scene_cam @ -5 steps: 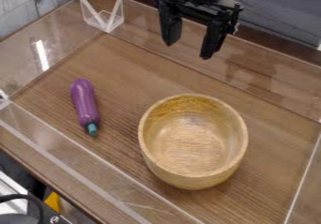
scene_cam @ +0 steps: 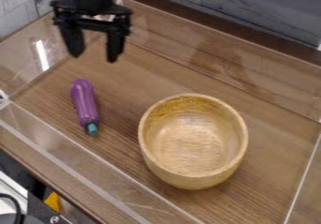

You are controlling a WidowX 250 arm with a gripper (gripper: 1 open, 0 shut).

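Observation:
My gripper (scene_cam: 94,42), dark and slightly blurred, hangs at the upper left of the camera view, its two fingers apart with nothing seen between them. Below it a purple eggplant-like object (scene_cam: 84,103) with a teal tip lies on the wooden table. A tan round bowl (scene_cam: 192,134), empty, sits at the lower right of centre.
The right and upper middle of the wooden table (scene_cam: 251,50) are clear. Dark cables and a small yellow item (scene_cam: 52,200) show beyond the table's edge at the lower left.
My gripper has moved from the upper middle and right over to the upper left, above the purple object. The purple object and the bowl have not moved.

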